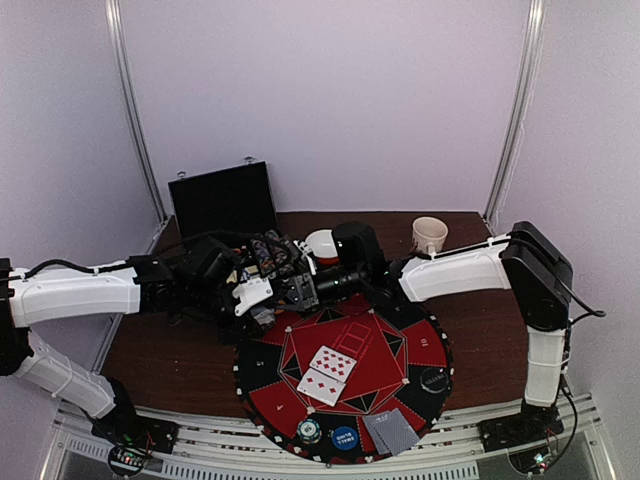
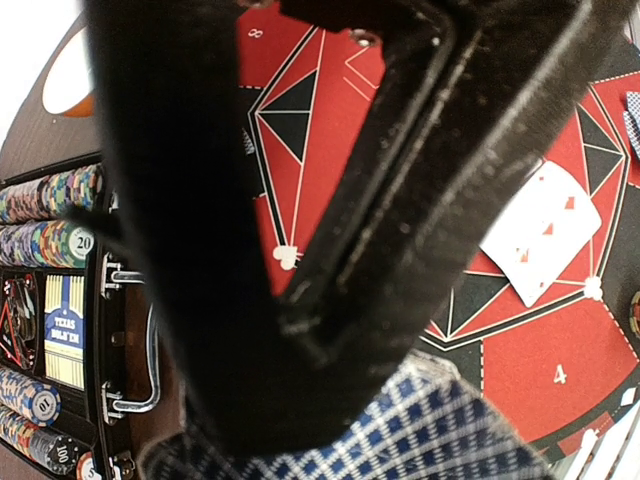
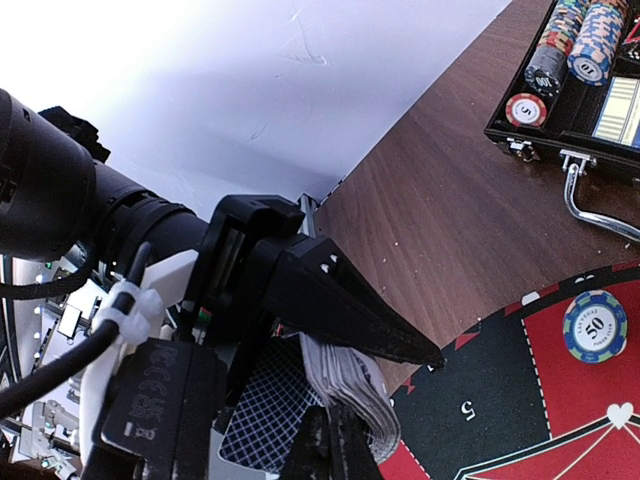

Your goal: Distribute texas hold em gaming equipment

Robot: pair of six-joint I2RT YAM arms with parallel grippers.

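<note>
My left gripper (image 1: 256,304) is shut on a fanned deck of blue-checked cards (image 3: 350,388), held above the left side of the round red-and-black mat (image 1: 408,346). In the right wrist view, my right gripper is shut at the deck's lower edge. Whether a thin card sits between its fingers does not show. A dark, blurred gripper part covers much of the left wrist view, with the deck below it. Face-up cards (image 1: 327,376) lie mid-mat. Face-down cards (image 1: 391,431), a blue small-blind button (image 1: 344,438) and a chip (image 1: 309,431) lie near the front.
An open chip case (image 1: 222,202) stands at the back left, partly hidden by the arms. A white bowl (image 1: 321,243) and a cup (image 1: 429,233) stand behind the mat. A 50 chip (image 3: 595,327) lies on the mat. The table's right side is clear.
</note>
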